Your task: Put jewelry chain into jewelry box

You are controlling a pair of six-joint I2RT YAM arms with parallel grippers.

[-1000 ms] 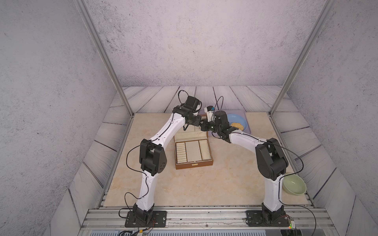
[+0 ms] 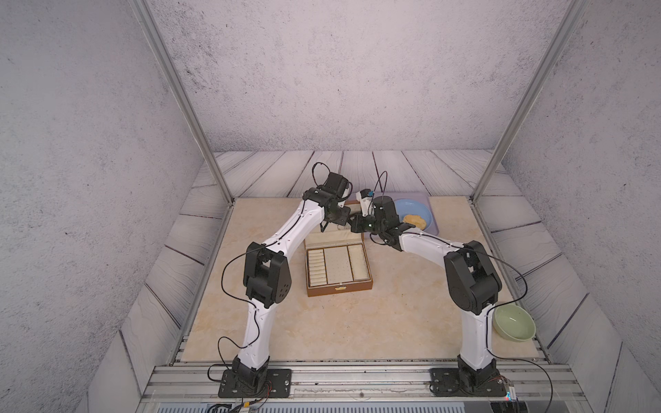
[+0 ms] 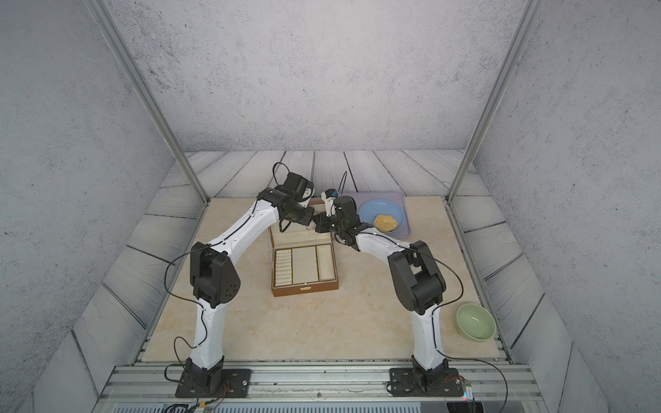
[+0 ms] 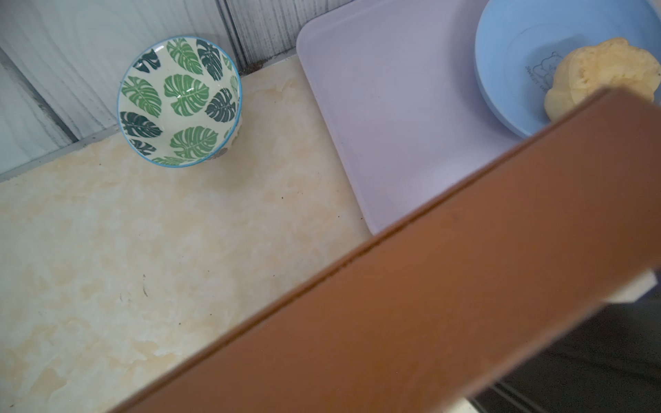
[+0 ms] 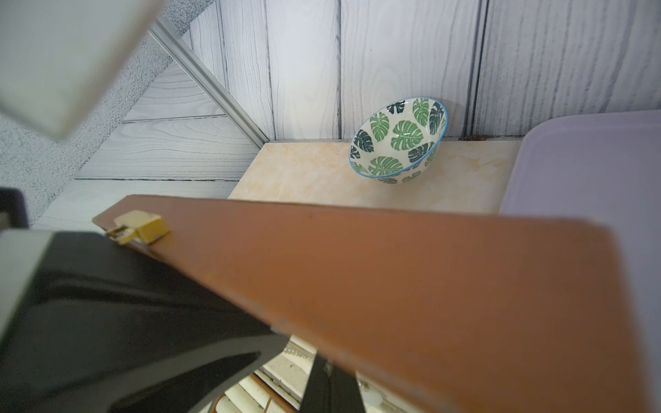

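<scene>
The jewelry box [image 2: 327, 292] stands open on the table, its cream compartments facing up and its raised lid at the back. The lid's brown outer face [image 5: 385, 275] fills much of both wrist views. My left gripper [image 2: 346, 219] is at the lid; the lid hides its fingertips in the left wrist view, and its fingers are shut. My right gripper [image 3: 317, 223] is close beside it, its dark fingers [image 5: 320, 392] shut together in front of the lid's inner side, a bit of the thin chain visible at their tips. I cannot make out the chain in any other view.
Behind the lid are a leaf-patterned bowl [image 4: 182, 103] and a lilac tray [image 4: 385, 103] bearing a blue plate [image 4: 502, 82] with a yellowish bun-like item [image 4: 606, 69]. A green bowl [image 2: 513, 323] sits at the front right. The front table is otherwise clear.
Both grippers have shifted slightly toward the front at the lid, the right forearm lowering a little. The box has stayed in place.
</scene>
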